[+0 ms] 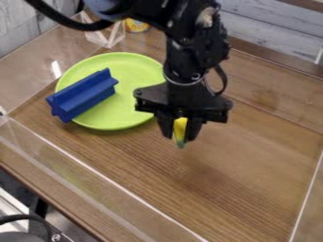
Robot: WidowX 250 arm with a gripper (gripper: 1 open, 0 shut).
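My black gripper (180, 112) hangs over the wooden table at the centre, just right of a green plate (121, 112). It is shut on a small yellow object (180, 129) with a greenish lower tip, mostly hidden between the fingers. A blue block (81, 95) lies on the left part of the plate.
The bare table (214, 189) is clear in front and to the right. A white strappy object (108, 33) and a yellow item (135, 24) stand at the back left, partly hidden by the arm. A pale wall runs along the back.
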